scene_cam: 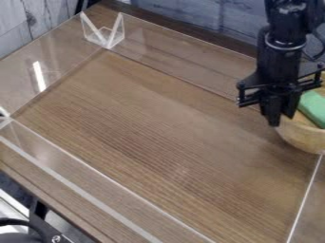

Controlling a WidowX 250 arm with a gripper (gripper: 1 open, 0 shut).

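Observation:
The black gripper (pixel 277 114) is at the right side of the camera view, pointing down at the near left rim of a tan bowl (pixel 305 138). Its fingertips overlap that rim, so exactly what sits between them is hard to make out. A green object (pixel 310 110) lies in the bowl, partly hidden behind the arm and cut off by the frame's right edge.
The wooden table (pixel 140 123) is largely bare across the left and middle. A clear V-shaped plastic piece (pixel 105 30) stands at the back left. Clear strips run along the left and front. A dark cable (pixel 26 228) lies at the lower left corner.

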